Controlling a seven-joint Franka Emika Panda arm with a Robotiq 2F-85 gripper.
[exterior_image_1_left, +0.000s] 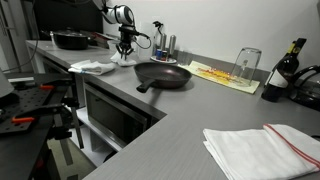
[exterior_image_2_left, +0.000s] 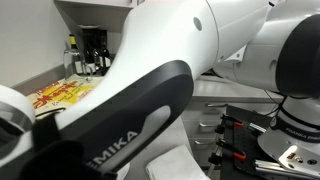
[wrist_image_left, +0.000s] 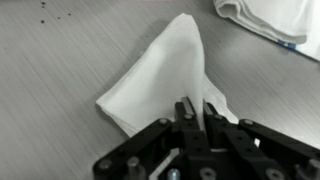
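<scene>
A white cloth (wrist_image_left: 150, 78) is pinched between the fingertips of my gripper in the wrist view. It hangs in a fold over the grey counter, with a corner pointing up and another out to the left. From the first exterior view, my gripper (exterior_image_1_left: 125, 50) is at the far end of the counter, behind the pan, with the held cloth (exterior_image_1_left: 122, 59) below it. Another white cloth (exterior_image_1_left: 93, 67) lies crumpled on the counter to the left. The second exterior view is mostly filled by the arm, which hides the gripper there.
A black frying pan (exterior_image_1_left: 162, 75) sits close by on the counter. A dark pot (exterior_image_1_left: 69, 40) stands at far left, bottles (exterior_image_1_left: 171, 46) behind. A folded white towel (exterior_image_1_left: 255, 152) lies at front right, and an upturned glass (exterior_image_1_left: 246, 65) stands at the back. Mid-counter is clear.
</scene>
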